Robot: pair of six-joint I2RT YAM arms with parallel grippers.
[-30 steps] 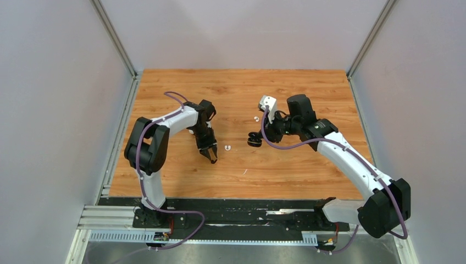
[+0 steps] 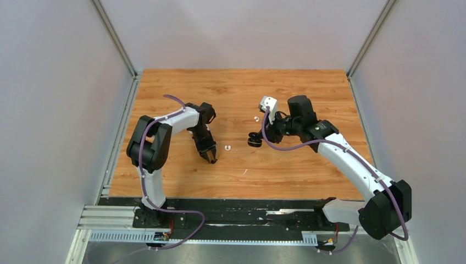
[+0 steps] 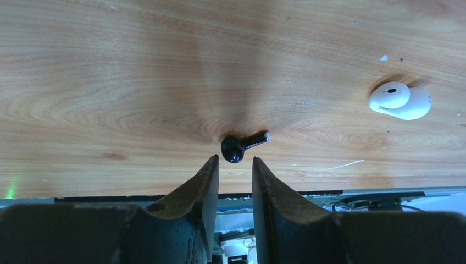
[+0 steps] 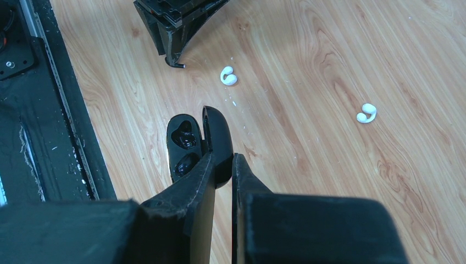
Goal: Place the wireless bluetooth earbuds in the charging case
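A small black earbud (image 3: 233,149) lies on the wooden table, its stem pointing right in the left wrist view. My left gripper is open over it, a gap showing between the fingertips and nothing held. From the right wrist view, the earbud's stem (image 4: 178,65) peeks out at the tip of that gripper. The black charging case (image 4: 184,144) is held up with its lid open, and my right gripper is shut on the lid. One of its wells looks empty; I cannot tell whether the lower, rounded one holds an earbud.
A white earbud piece (image 2: 227,148) rests on the table between the two arms. Another white one (image 2: 256,119) lies farther back, near the right gripper. The wooden table (image 2: 220,88) is clear at the back and along the front middle.
The left gripper has shifted slightly to the left over the earbud. The right arm and the case are almost unmoved.
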